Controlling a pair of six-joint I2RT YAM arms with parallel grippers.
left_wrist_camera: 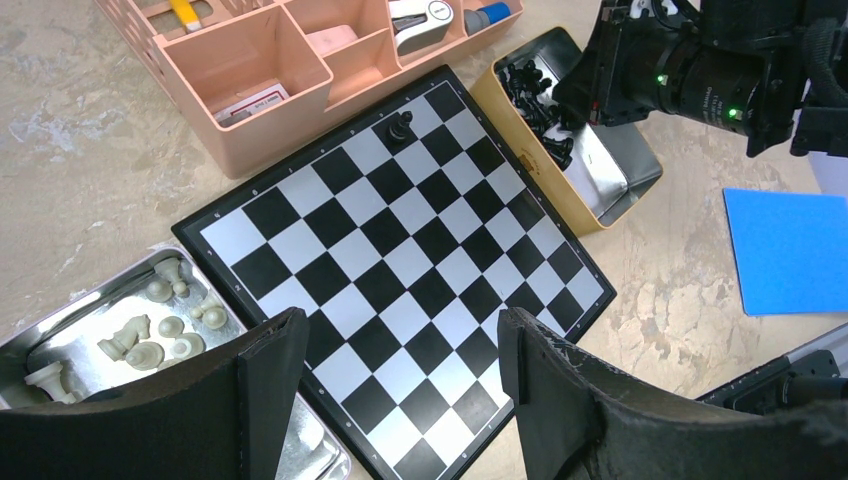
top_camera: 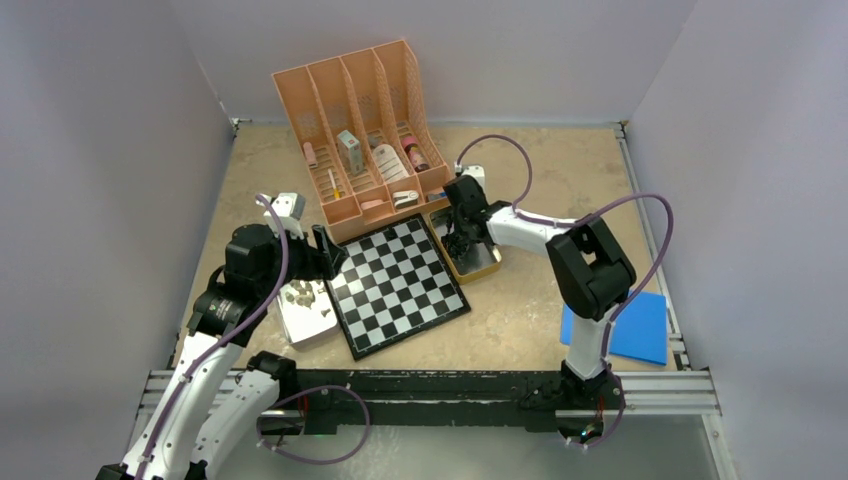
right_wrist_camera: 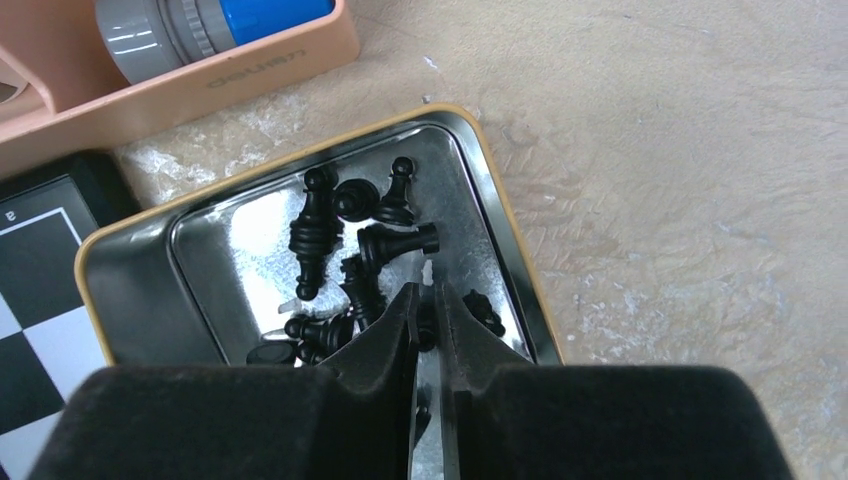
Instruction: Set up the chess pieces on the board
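The chessboard (top_camera: 392, 285) lies between two metal boxes, with one black piece (left_wrist_camera: 399, 128) standing on a far square. My right gripper is down in the box of black pieces (right_wrist_camera: 315, 225), its fingers closed on what looks like a black piece, mostly hidden by them. My left gripper hangs open, empty, over the left side of the board, near the box of white pieces (left_wrist_camera: 140, 340).
A peach organizer (top_camera: 355, 130) with small items stands behind the board, near the box of black pieces. A blue mat (top_camera: 640, 325) lies at the right. Bare table shows right of that box.
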